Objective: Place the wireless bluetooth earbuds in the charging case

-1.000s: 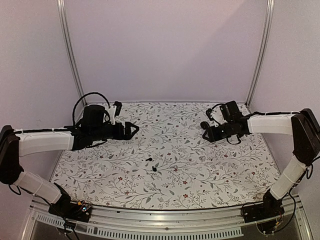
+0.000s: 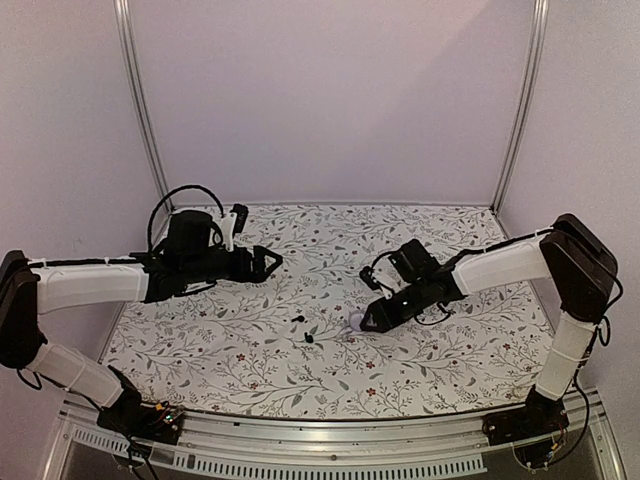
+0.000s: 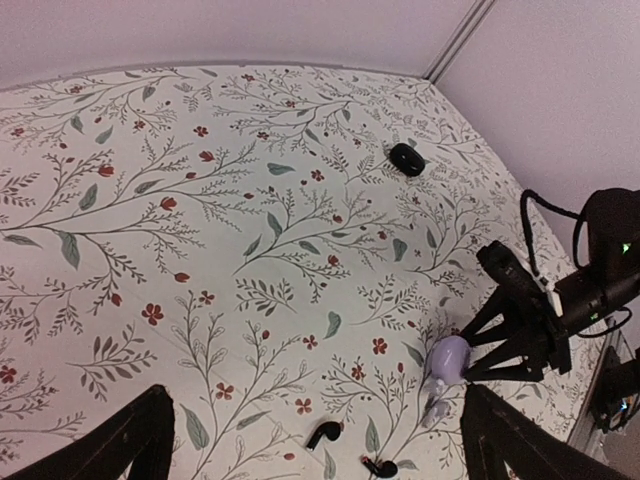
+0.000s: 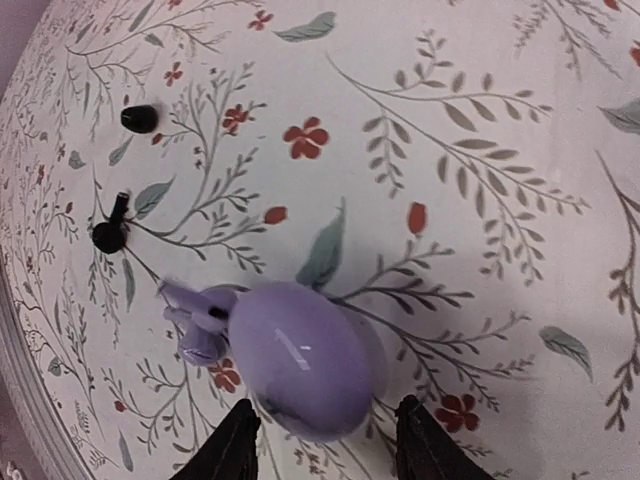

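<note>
Two small black earbuds, one at the back [image 2: 298,319] and one in front [image 2: 308,338], lie on the mat left of my right gripper [image 2: 366,301]. In the left wrist view a rounded black piece [image 3: 406,158], probably the charging case, lies at the back right. A glossy lavender, rounded object [image 4: 300,360] with a short stem sits at my right gripper's fingertips. Its fingers [image 4: 232,442] are apart; whether they grip the object I cannot tell. My left gripper [image 2: 267,263] hovers open at the left, nothing between its fingers.
The flower-patterned mat [image 2: 250,385] is bare at the front and across the back middle. Pale walls [image 2: 330,100] enclose the back and sides, and a metal rail [image 2: 330,460] runs along the front.
My right gripper has moved left and forward from the back right. The lavender object now shows at its fingertips, where none was visible before. The left arm and the earbuds have stayed put.
</note>
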